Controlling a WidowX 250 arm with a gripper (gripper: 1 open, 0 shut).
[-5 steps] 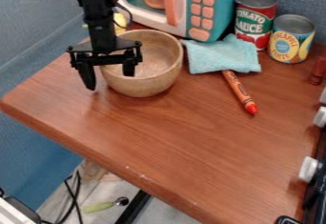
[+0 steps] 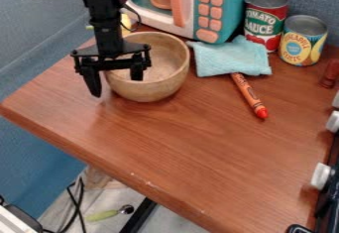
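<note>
The black gripper [image 2: 114, 70] hangs over the left side of a light wooden bowl [image 2: 169, 74], one finger outside the rim at the left and the other at or inside the bowl. Whether anything is between its fingers is hard to tell. A light blue cloth [image 2: 228, 56] lies right of the bowl, with a red-orange crayon [image 2: 249, 95] sticking out from under it toward the front.
A toy microwave [image 2: 212, 9], a tomato can [image 2: 265, 21] and a second can [image 2: 303, 42] stand at the back. A small red object [image 2: 331, 74] is at the right edge. The front of the table [image 2: 172, 148] is clear.
</note>
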